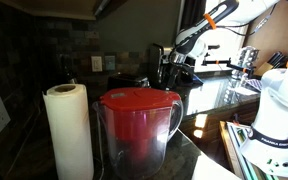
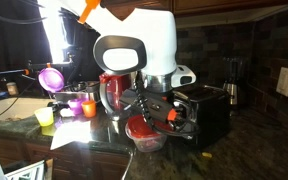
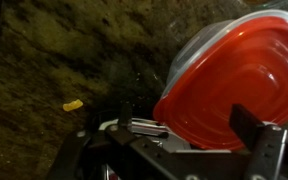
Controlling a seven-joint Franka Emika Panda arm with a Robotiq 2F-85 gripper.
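A clear round container with a red lid (image 3: 239,85) fills the right of the wrist view. In exterior view 2 the same container (image 2: 146,134) stands on the dark counter, partly behind my gripper. My gripper is open over the near edge of the lid, its dark fingers (image 3: 249,128) spread apart with nothing held between them. Exterior view 1 shows my arm (image 1: 191,50) at the far end of the counter; its fingers are too small and dark there to make out.
A black toaster (image 2: 204,108) is close by on the right. Colored cups (image 2: 46,117) and a red pitcher (image 2: 111,88) stand to the left. A small yellow scrap (image 3: 73,105) lies on open counter. A paper towel roll (image 1: 71,133) is in the foreground.
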